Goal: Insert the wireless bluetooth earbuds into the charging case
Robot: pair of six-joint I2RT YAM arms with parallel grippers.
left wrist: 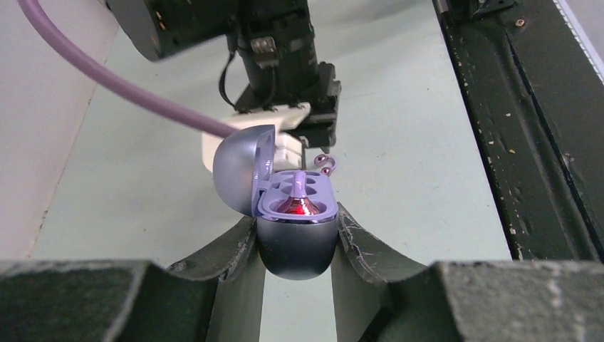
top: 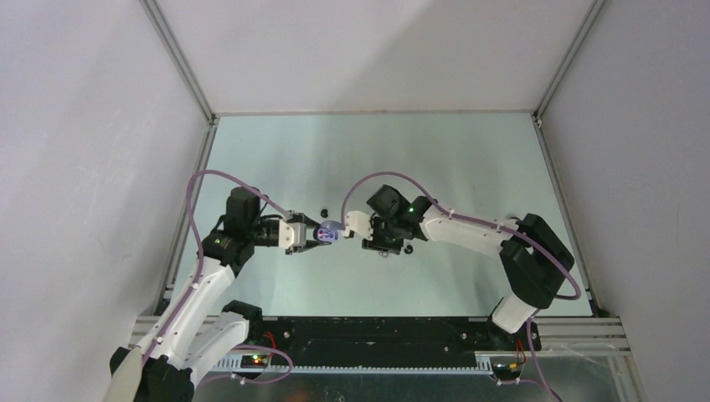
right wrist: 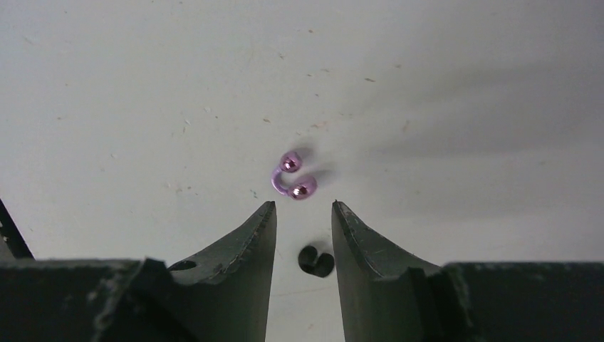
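Observation:
The lavender charging case (left wrist: pixel 295 239), lid open, is held up by my left gripper (top: pixel 322 234), shut on it; a red shiny bit shows in one slot in the left wrist view. My right gripper points down at the table, fingers part open with nothing seen between them. Below it a pair of small purple shiny pieces, joined by a curved band, lies on the table, also glimpsed behind the case in the left wrist view.
A small black object (right wrist: pixel 320 265) lies near the purple pieces, and another dark bit (top: pixel 324 213) sits farther back. The back of the table (top: pixel 377 142) is clear.

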